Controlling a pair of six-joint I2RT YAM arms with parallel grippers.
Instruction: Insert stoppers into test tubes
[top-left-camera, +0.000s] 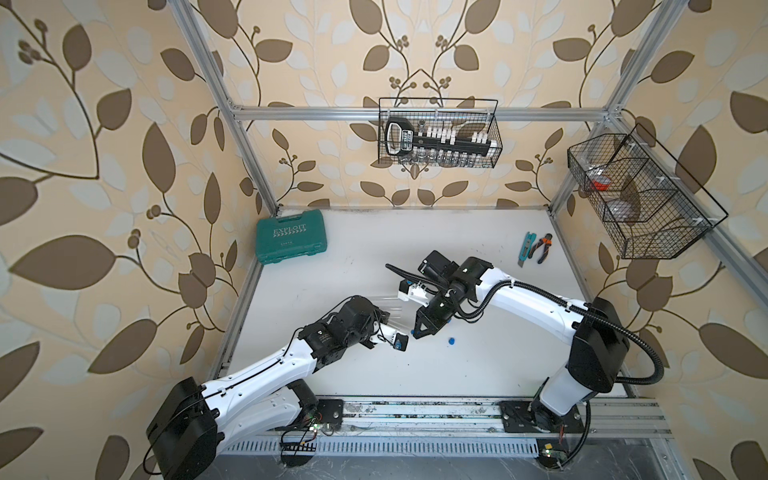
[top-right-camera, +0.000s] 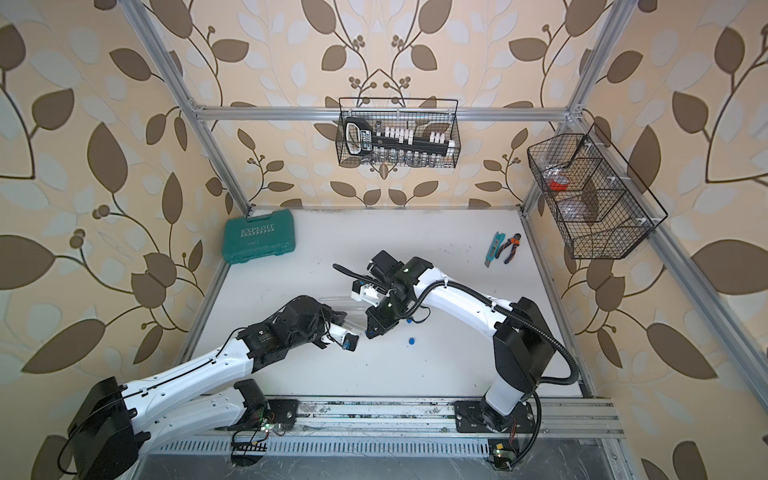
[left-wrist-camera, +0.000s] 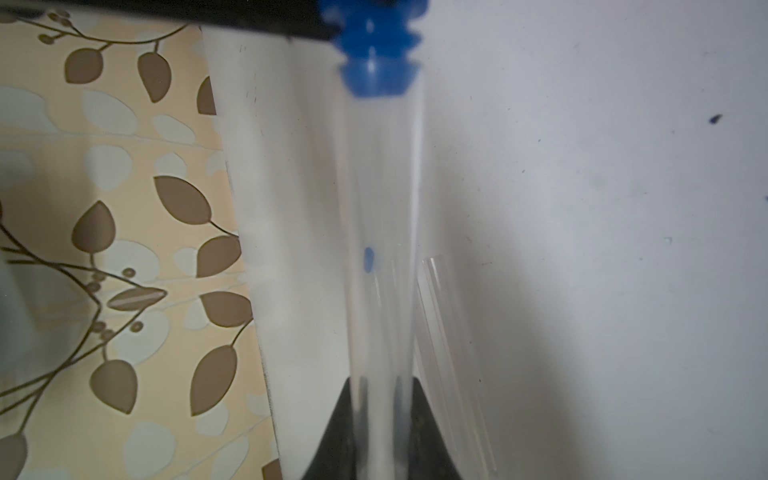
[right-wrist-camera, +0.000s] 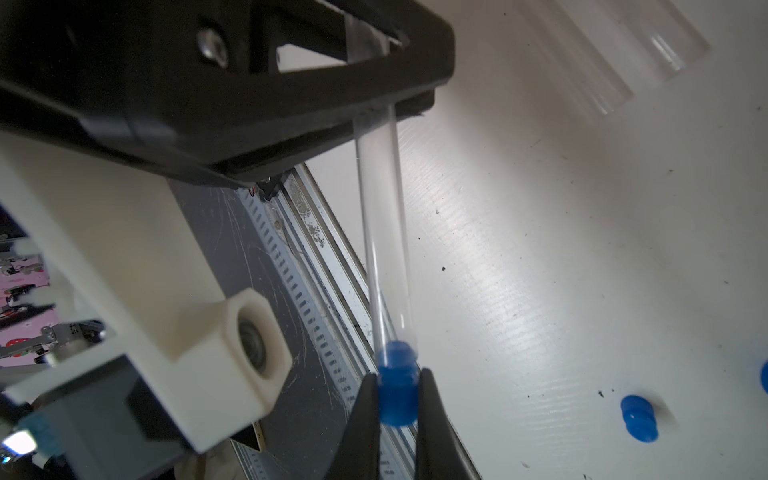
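A clear test tube (left-wrist-camera: 380, 176) is gripped by my left gripper, shut around its body. At the tube's mouth sits a blue stopper (right-wrist-camera: 398, 404), its narrower end inside the opening and its head outside. My right gripper is shut on that stopper, one finger on each side. In the right wrist view the tube runs from the stopper up to the black left fingers (right-wrist-camera: 336, 96). More clear tubes (left-wrist-camera: 448, 360) lie on the table. A loose blue stopper (right-wrist-camera: 639, 417) rests there too, with another (right-wrist-camera: 765, 376) at the frame's right edge.
Both arms meet over the middle of the white table (top-left-camera: 360, 240). A green case (top-left-camera: 291, 237) stands at the back left; a teal cutter (top-left-camera: 526, 249) and pliers (top-left-camera: 542, 246) lie at the back right. Wire baskets (top-left-camera: 438, 134) hang on the frame. The table's back middle is clear.
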